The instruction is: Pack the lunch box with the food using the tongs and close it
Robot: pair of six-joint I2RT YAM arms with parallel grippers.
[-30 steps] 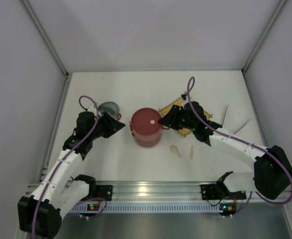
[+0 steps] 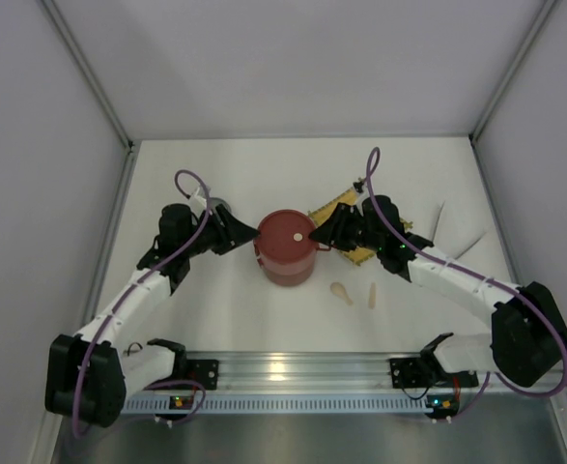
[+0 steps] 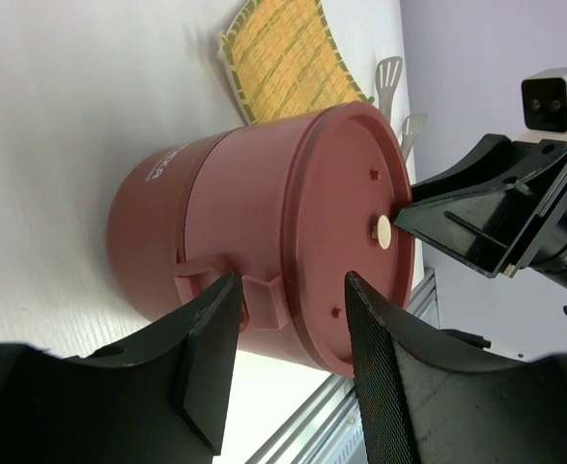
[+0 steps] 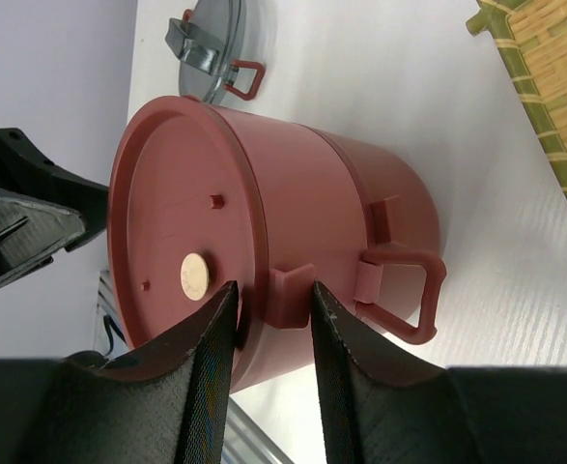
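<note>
The red lunch box (image 2: 285, 261) stands upright at the table's centre, its red lid (image 2: 281, 228) with a cream knob on top. My left gripper is open at the box's left side, fingers either side of the rim by the handle tab, at most lightly touching. My right gripper has its fingertips around the small tab on the upper section's right side, above a loop handle (image 4: 428, 295); whether it grips firmly I cannot tell.
A grey metal lid (image 4: 215, 43) lies at the back left, partly under my left arm. A bamboo mat (image 3: 288, 58) is to the right of the box, partly under my right gripper. Wooden utensils (image 2: 340, 290) lie at the front right, metal utensils (image 2: 438, 222) at the far right.
My left gripper has moved right and towards the back, up to the box's left side. My right gripper and the box have barely moved.
</note>
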